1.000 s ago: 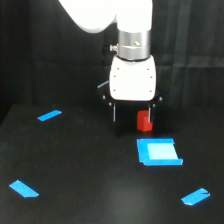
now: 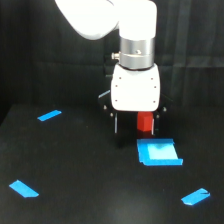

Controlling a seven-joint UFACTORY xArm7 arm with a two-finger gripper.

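A small red block stands on the dark table right of centre, its top partly covered by the white hand of the arm. My gripper points downward over that spot, its dark fingers hard to make out against the background. A thin bright finger edge shows at the hand's left side, well apart from the right side, so the fingers look open. The block appears within the span of the hand, nearer its right side. Whether it lies between the fingers or behind them, I cannot tell.
In front of the block lies a white square with a blue tape border. Blue tape strips mark the table at the back left, front left and front right. Much of the left and front table is bare.
The arm has come lower and shifted slightly right, so the hand now covers the block's upper part. The block and the tape look unmoved.
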